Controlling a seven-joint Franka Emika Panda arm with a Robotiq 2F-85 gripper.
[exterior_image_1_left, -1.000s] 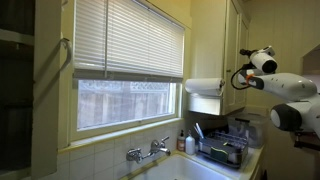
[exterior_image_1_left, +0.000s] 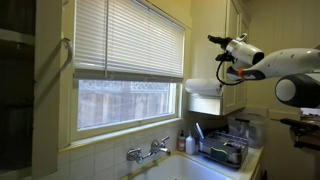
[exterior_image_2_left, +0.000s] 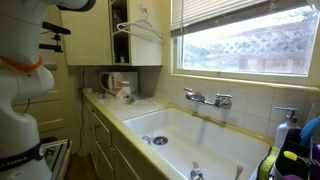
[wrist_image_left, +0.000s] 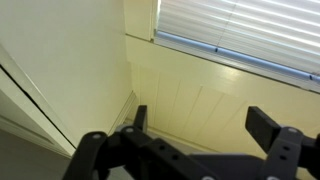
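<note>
My gripper (exterior_image_1_left: 214, 48) is raised high at the right, in front of the upper cabinet (exterior_image_1_left: 236, 92) in exterior view 1. Two black fingers stand wide apart in the wrist view, with nothing between the gripper's tips (wrist_image_left: 200, 122). Beyond them are pale panelling (wrist_image_left: 190, 95) and, at the upper right, the white blind (wrist_image_left: 245, 28). A white paper towel roll (exterior_image_1_left: 206, 86) hangs by the cabinet, below the gripper and apart from it. Only the white arm (exterior_image_2_left: 28, 100) can be made out clearly at the left of exterior view 2.
Under the window lies a white sink (exterior_image_2_left: 195, 140) with a wall faucet (exterior_image_2_left: 208, 99). A dark dish rack (exterior_image_1_left: 226, 149) and bottles (exterior_image_1_left: 190, 144) stand close by. The counter (exterior_image_2_left: 138, 105) has some clear room. A soap bottle (exterior_image_2_left: 286, 127) is at the sink's right end.
My gripper has swung left from beside the cabinet's right part, across its front. It now points more leftward, toward the window. The sink, rack and towel roll look unmoved.
</note>
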